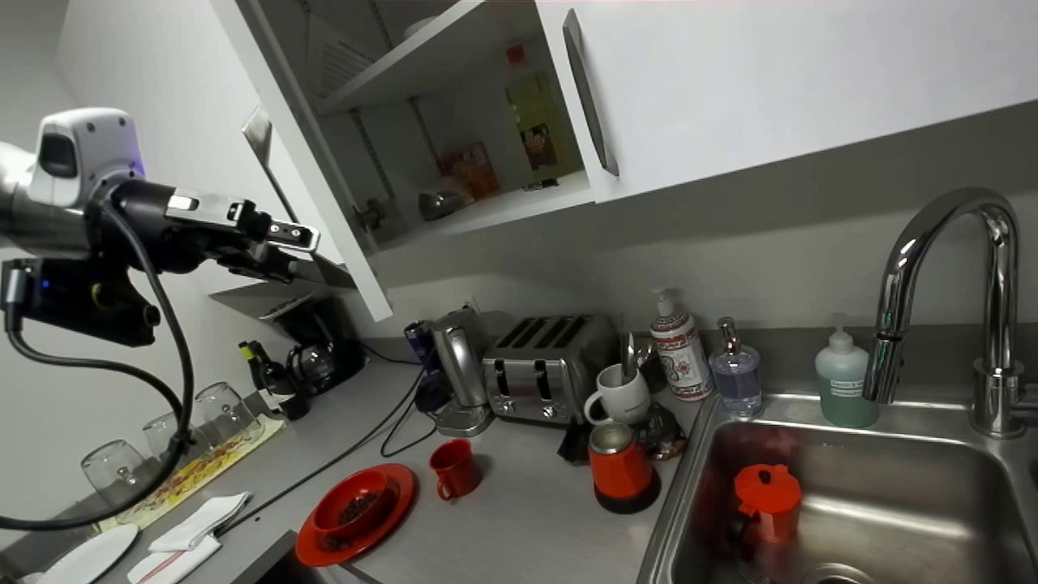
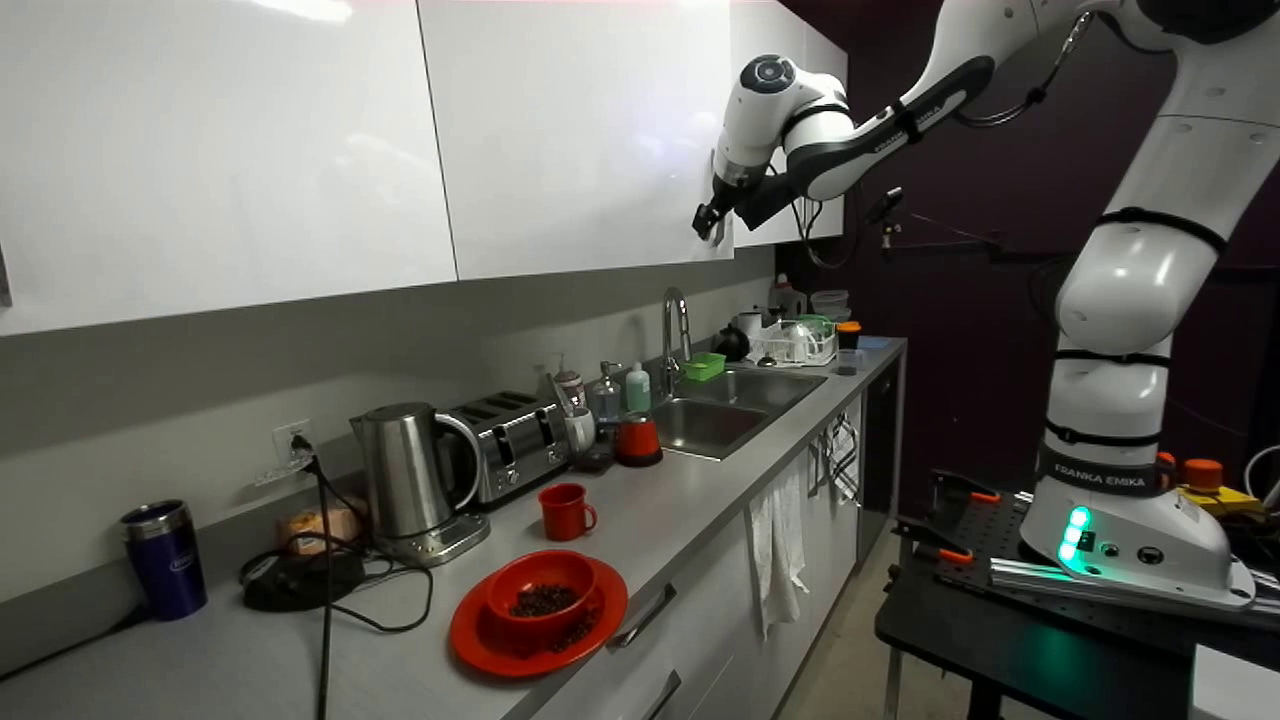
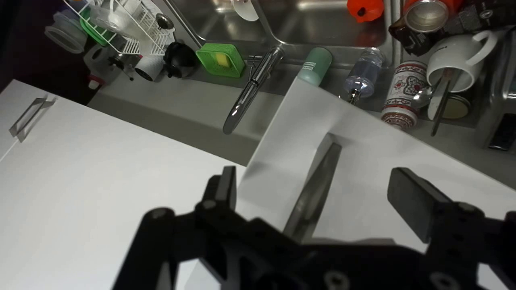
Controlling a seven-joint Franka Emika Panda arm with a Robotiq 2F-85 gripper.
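Observation:
In exterior view 1 a white upper cabinet door stands swung out, with shelves showing behind it. A long grey handle is fixed to that door's outer face. My gripper is open in front of it, one finger to each side of the handle in the wrist view; no contact can be made out. From exterior view 1 the gripper appears level with the lower part of the handle. In exterior view 2 the gripper is small and its fingers are hard to tell apart.
Inside the cabinet stands an oil bottle. The neighbouring white door is closed. Below are a toaster, a red mug, a red plate with a bowl, and the sink with its tall faucet.

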